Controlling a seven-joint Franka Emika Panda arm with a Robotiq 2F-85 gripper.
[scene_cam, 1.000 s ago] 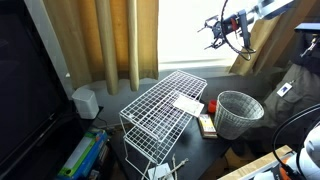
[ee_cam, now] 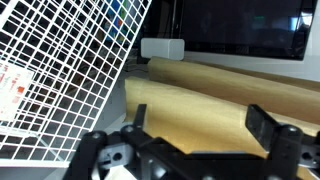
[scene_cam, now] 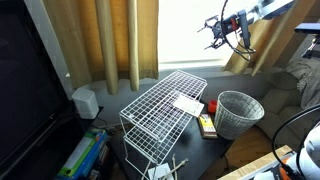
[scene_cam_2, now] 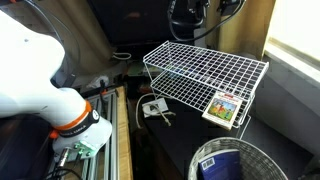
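Note:
My gripper stands open in the wrist view, its two black fingers wide apart and nothing between them. In exterior view 1 it hangs high at the upper right, in front of the bright window and well clear of the white wire rack. A pale card shows at the rack's right side. In exterior view 2 a colourful picture card is at the rack's near right corner. A white mesh basket stands right of the rack, with a dark blue item inside.
A yellowish box and a red object lie between rack and basket. Curtains hang behind. A dark screen stands at left, near a white box. Cables and a white plug lie beside the rack.

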